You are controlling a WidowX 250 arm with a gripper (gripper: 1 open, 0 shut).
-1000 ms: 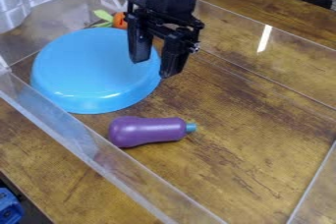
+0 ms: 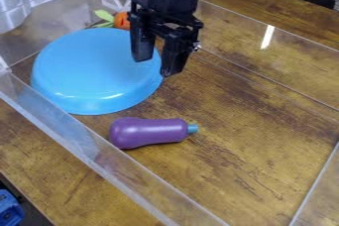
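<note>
A black robot gripper (image 2: 158, 50) hangs from the top centre over the right rear part of a blue round plate or lid (image 2: 87, 71). Its two fingers point down and stand apart, with nothing visible between them. A purple toy eggplant (image 2: 150, 131) with a teal tip lies on the wooden surface below and in front of the plate. An orange object with green leaves (image 2: 121, 20), partly hidden, lies behind the plate near the gripper.
Clear plastic walls run along the left and right of the wooden surface (image 2: 245, 136). A blue object (image 2: 8, 208) shows at the bottom left corner, outside the wall. The wooden surface to the right is clear.
The gripper has shifted very slightly, its upper body a little higher and turned a little. The plate and eggplant have not moved.
</note>
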